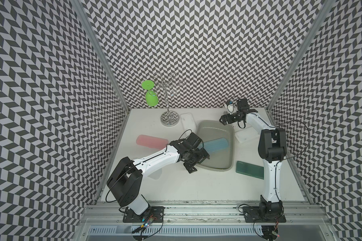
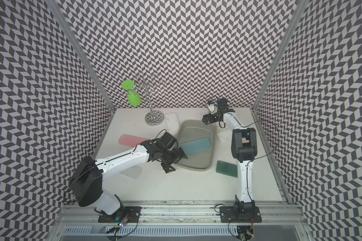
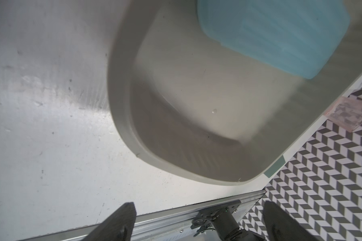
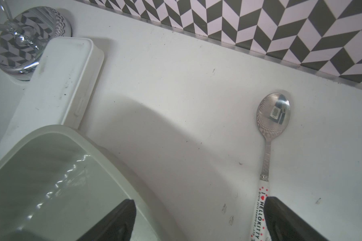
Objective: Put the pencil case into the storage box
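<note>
A blue ribbed pencil case (image 1: pixel 217 144) lies flat inside the grey-green storage box (image 1: pixel 229 160); in the left wrist view the case (image 3: pixel 273 32) rests on the box floor, apart from the near corner. Above the box's left front edge is my left gripper (image 1: pixel 199 161), its fingers spread with nothing between them. My right gripper (image 1: pixel 223 119), also open and empty, hovers just behind the box's right rear corner. The right wrist view has the box rim (image 4: pixel 120 180) by one finger and a spoon (image 4: pixel 272 114) by the other. Part of the blue case is hidden by the left gripper in the top left view.
A pink case (image 1: pixel 150 141) lies left of the box and a dark green one (image 1: pixel 249 170) to its right. White cases (image 1: pixel 187 121) flank the box. A chrome stand (image 1: pixel 169 118) holding a green goblet (image 1: pixel 151 98) rises behind. The front middle of the table is clear.
</note>
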